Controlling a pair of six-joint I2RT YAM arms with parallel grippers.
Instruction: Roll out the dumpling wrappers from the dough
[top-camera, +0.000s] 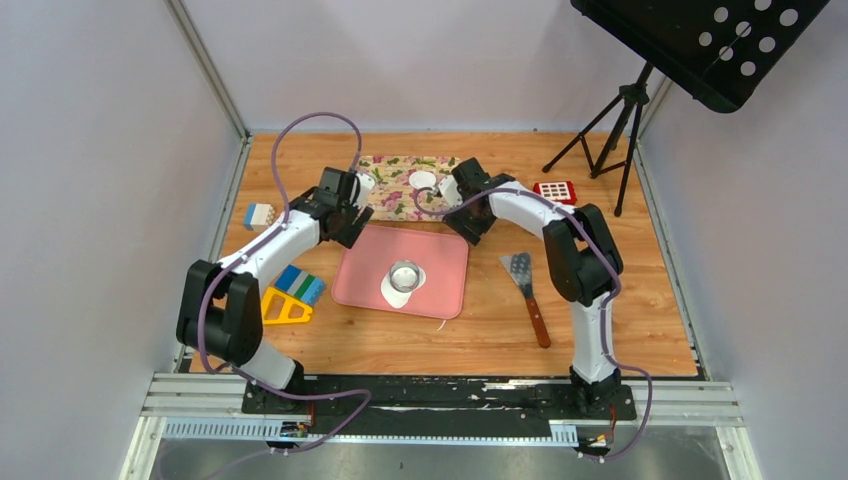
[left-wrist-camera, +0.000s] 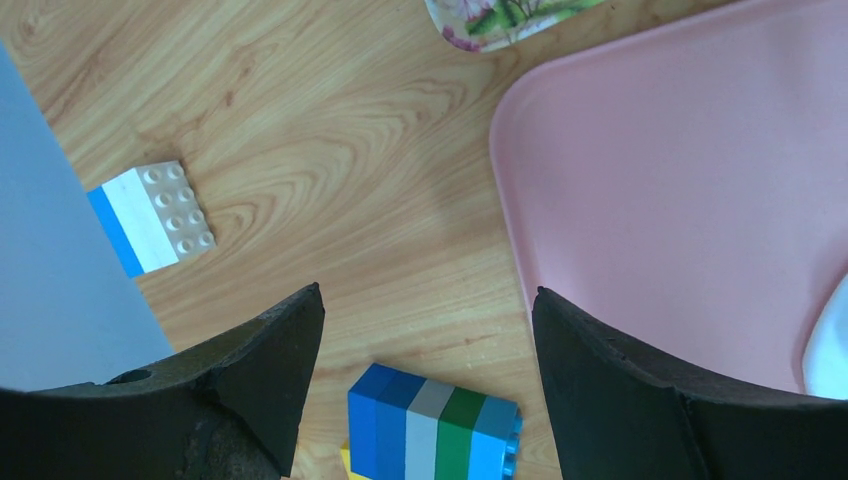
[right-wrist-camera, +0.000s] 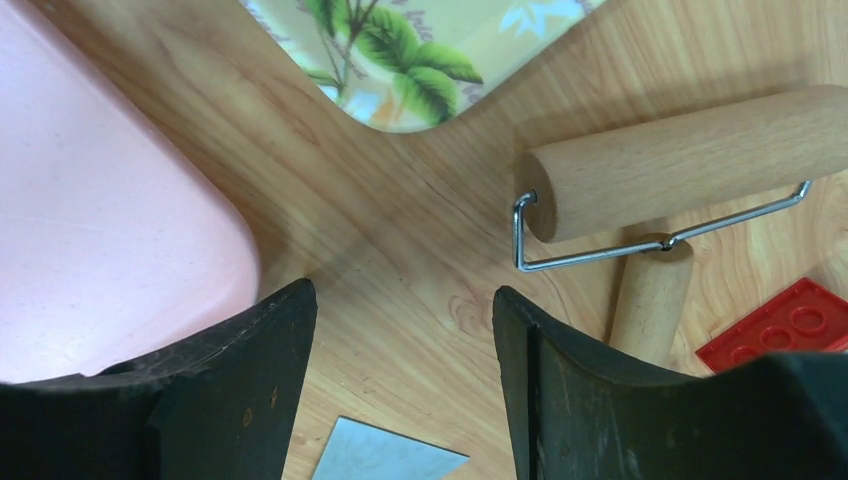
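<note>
A pink tray (top-camera: 445, 270) holds a metal cup (top-camera: 404, 277) on a white patch, perhaps dough. Behind it lies a floral board (top-camera: 395, 200) with a white disc. My left gripper hangs open above the tray's left edge, nothing between its fingers. My right gripper is open over bare wood beside the tray's right corner, also empty. In the right wrist view a wooden roller (right-wrist-camera: 680, 150) with a wire frame lies near the board's corner; the top view largely hides it.
Colored bricks (top-camera: 300, 285) and a yellow piece (top-camera: 283, 316) are at left, a spatula (top-camera: 532, 315) at right, a red block (top-camera: 555, 192) and a black stand (top-camera: 620, 140) at back right.
</note>
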